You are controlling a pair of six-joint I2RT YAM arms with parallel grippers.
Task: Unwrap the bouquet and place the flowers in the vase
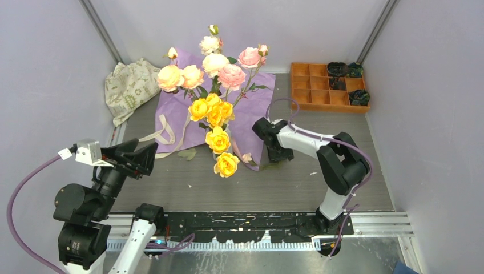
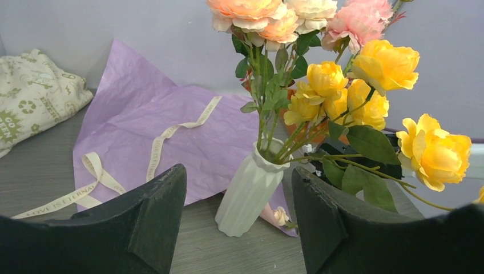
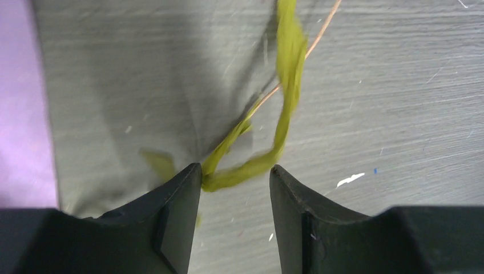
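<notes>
In the left wrist view the white vase [image 2: 251,188] stands holding several stems: pink and peach blooms and yellow roses [image 2: 388,63]. My left gripper is open towards it, the fingers framing the vase from a distance with nothing held. At the purple paper's right edge lies a small pale flower [image 1: 246,157], its stem running right towards my right gripper [image 1: 278,161]. Through the right wrist view a blurred yellow-green strip [image 3: 285,114] bends down between the open fingers, its lower end near the left fingertip [image 3: 191,177]. Nothing is clamped there.
Purple paper [image 1: 251,123] with a cream ribbon [image 1: 166,130] spreads behind the vase. A patterned bag [image 1: 128,88] sits at back left, an orange compartment box [image 1: 311,85] at back right. The front table is clear.
</notes>
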